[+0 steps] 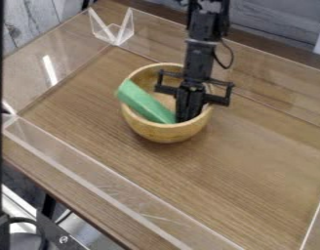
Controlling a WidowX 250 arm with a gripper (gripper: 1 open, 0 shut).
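Note:
A round light wooden bowl [174,131] sits on the wooden table near the centre. A long green object [145,101] lies tilted in it, one end resting up on the bowl's left rim. My black gripper [189,107] reaches down from the top into the bowl's right side, beside the green object. Its fingertips are dark and partly hidden, so I cannot see whether anything is between them.
A clear angular plastic piece [110,27] stands at the back left. The table [234,186] is bare to the right and in front. A wall runs along the back.

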